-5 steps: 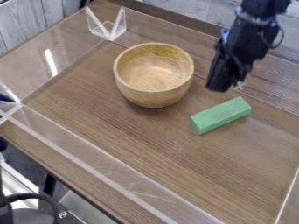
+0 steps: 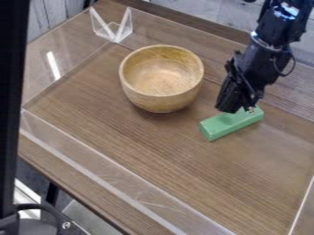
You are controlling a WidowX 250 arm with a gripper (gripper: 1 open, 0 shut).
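Observation:
My black gripper (image 2: 236, 103) hangs from the upper right, low over the right part of a green rectangular block (image 2: 223, 125) on the wooden table. It looks shut, with nothing visible between its fingers; whether it touches the block I cannot tell. A round tan bowl (image 2: 160, 78) sits left of the gripper, apart from it and from the block.
A clear, angular plastic piece (image 2: 110, 27) stands at the back left. The table (image 2: 160, 174) is bare in the front and left areas, with edges at the left and right.
My gripper has come down and forward from the back of the table toward the green block. The block and bowl have not visibly moved.

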